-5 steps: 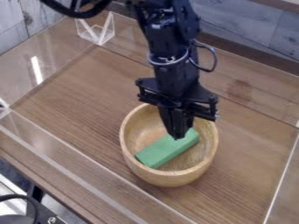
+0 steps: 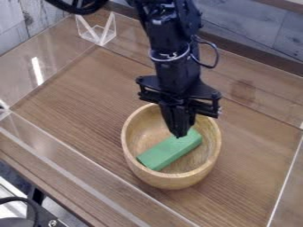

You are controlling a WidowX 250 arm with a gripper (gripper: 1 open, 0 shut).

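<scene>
A round tan wooden bowl [image 2: 142, 167] sits on the wooden table, with a green oblong block [image 2: 162, 154] lying inside it. My dark arm reaches down from the top, and its gripper [image 2: 178, 126] hangs over the back part of the bowl, just above the upper end of the block. Whether the fingers are open or shut, and whether they touch the block, I cannot tell from this view.
A clear plastic holder [image 2: 95, 28] stands at the back left against the edge. The table [image 2: 71, 106] is bare to the left and right of the bowl. Dark cables lie at the lower left corner.
</scene>
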